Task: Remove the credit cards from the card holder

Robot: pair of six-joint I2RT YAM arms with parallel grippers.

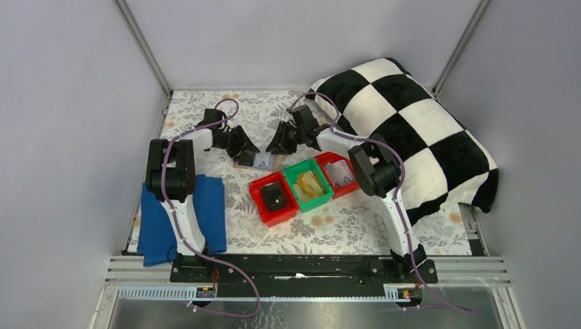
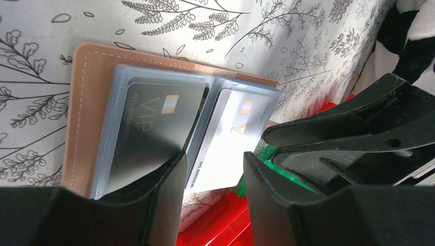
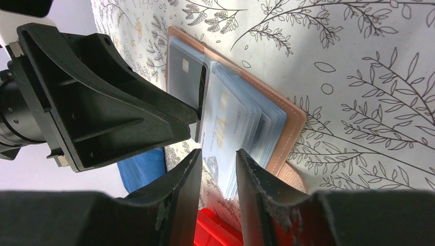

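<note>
On the patterned table lies the tan card holder (image 2: 78,115), spread open with clear sleeves. A dark VIP card fills the sleeve on one side; a white card shows in the sleeve beside it, also seen as a pale card (image 3: 225,118) in the right wrist view. My left gripper is open above the holder, near the fold between the two cards, with nothing visibly gripped. My right gripper stands part open over the lower edge of the white card's sleeves; whether it touches them cannot be told.
Just in front of the holder are a red bin (image 1: 277,216) with a dark item, a green bin (image 1: 316,200) with a yellow item, and another red bin (image 1: 346,190). A blue cloth (image 1: 209,212) lies left, a checkered cushion (image 1: 411,137) right. The grippers stand close together.
</note>
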